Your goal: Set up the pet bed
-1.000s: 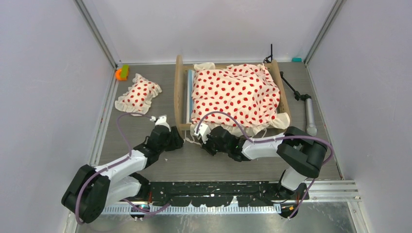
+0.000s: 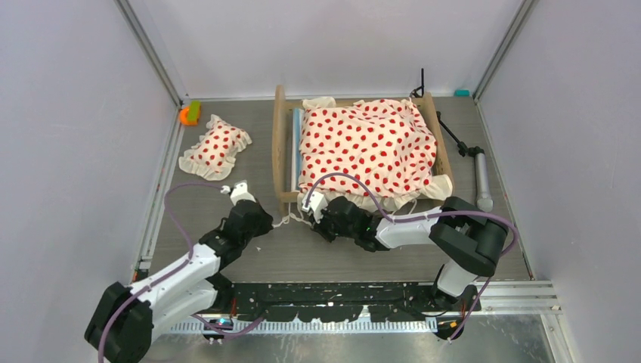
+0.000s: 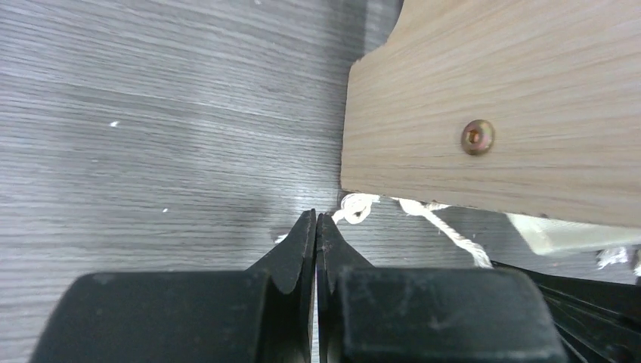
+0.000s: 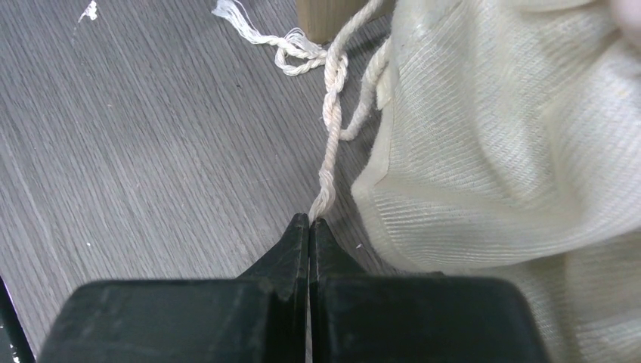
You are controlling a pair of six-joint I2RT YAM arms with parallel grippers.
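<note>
The wooden pet bed [image 2: 279,147] stands at the back centre, a strawberry-print cover [image 2: 363,144] spread over it. By its front left leg lies a white cord [image 4: 295,54], looped and knotted, its frayed end loose on the floor. My right gripper is shut on one strand of this cord, which runs taut up toward the bed. My left gripper is shut with nothing between its fingers; the cord's knot [image 3: 355,207] lies beyond the tips, outside them, near the bed's corner. A small strawberry pillow [image 2: 217,147] rests left of the bed.
An orange and green object [image 2: 190,113] sits at the back left. A grey post on a black arm [image 2: 483,181] stands right of the bed. Free floor lies in front of the bed and between pillow and bed.
My left gripper has drawn back left, away from the bed's corner. Its fingers closed without catching the white cord by the front left leg. The cord's frayed end now shows loose on the floor. The right gripper has stayed put.
</note>
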